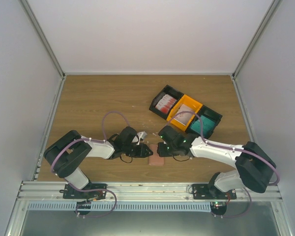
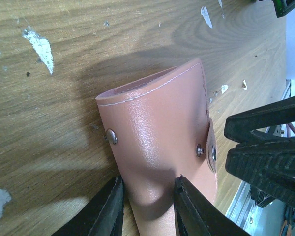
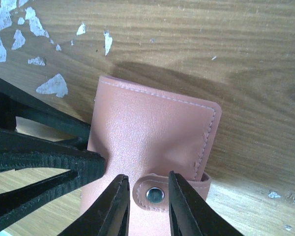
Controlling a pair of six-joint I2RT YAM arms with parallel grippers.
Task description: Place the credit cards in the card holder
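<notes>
A pink leather card holder [image 1: 156,156] lies on the wooden table between my two grippers. In the left wrist view, the mouth of the card holder [image 2: 155,93] bulges slightly apart. My left gripper has its fingers spread over the holder's left side; whether they press on it is hard to tell. In the right wrist view, my right gripper stands with its fingers apart, one to each side of the snap on the strap [image 3: 155,194]. Cards fill the bins behind: red and white [image 1: 165,103], white [image 1: 185,113] and teal [image 1: 202,125].
The bins stand joined in a slanting row, with an orange bin [image 1: 199,105] in the middle and black ones at the ends. Both arms come in low over the front of the table. The left rear tabletop [image 1: 103,96] is bare.
</notes>
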